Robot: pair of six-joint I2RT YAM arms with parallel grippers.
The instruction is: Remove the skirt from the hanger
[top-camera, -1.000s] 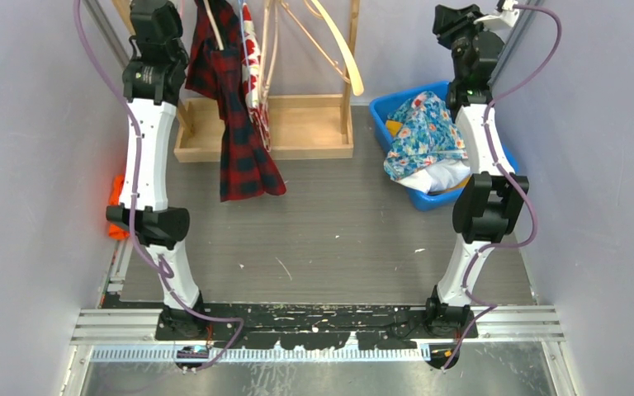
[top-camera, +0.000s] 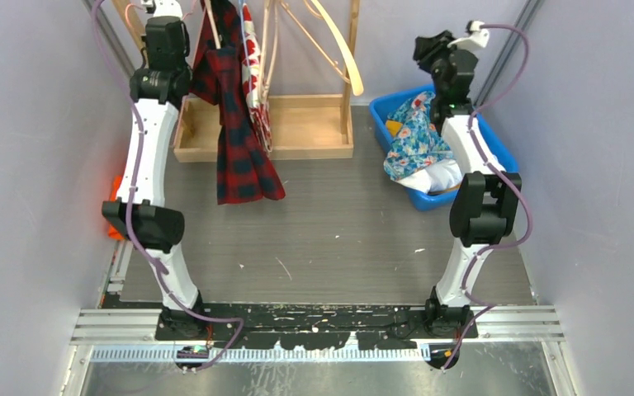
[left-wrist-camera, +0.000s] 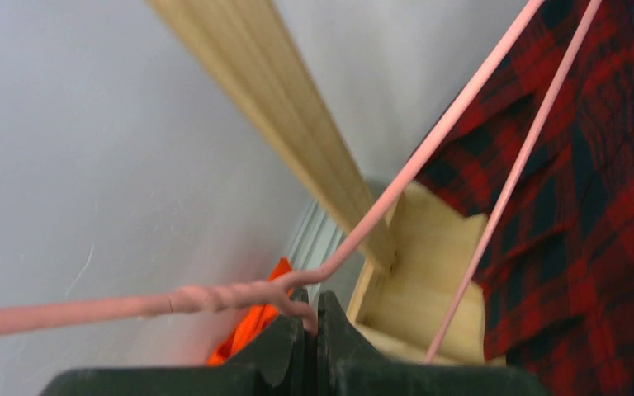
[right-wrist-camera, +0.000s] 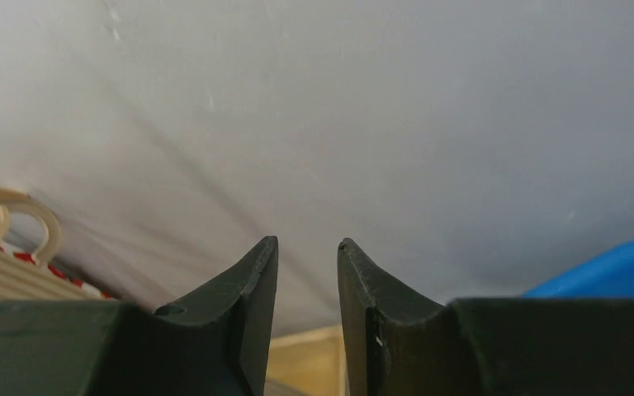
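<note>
The red-and-navy plaid cloth (top-camera: 243, 140) hangs from the rack, beside a red-and-white patterned cloth (top-camera: 257, 99). In the left wrist view its folds (left-wrist-camera: 594, 214) fill the right side, behind pink hanger wires (left-wrist-camera: 503, 190). My left gripper is shut near a twisted pink wire (left-wrist-camera: 215, 297); whether the wire's short end lies between the fingers or before them I cannot tell. My right gripper stands part open over the back right, above the blue bin, with nothing between its fingers.
Wooden hangers (top-camera: 338, 49) hang over the wooden box (top-camera: 305, 148). The blue bin (top-camera: 495, 148) holds floral and white cloths. An orange cloth (top-camera: 115, 231) lies at the left wall. The middle floor is clear.
My left wrist moved slightly right over the last second. My right arm has shifted down and to the left since about a second ago.
</note>
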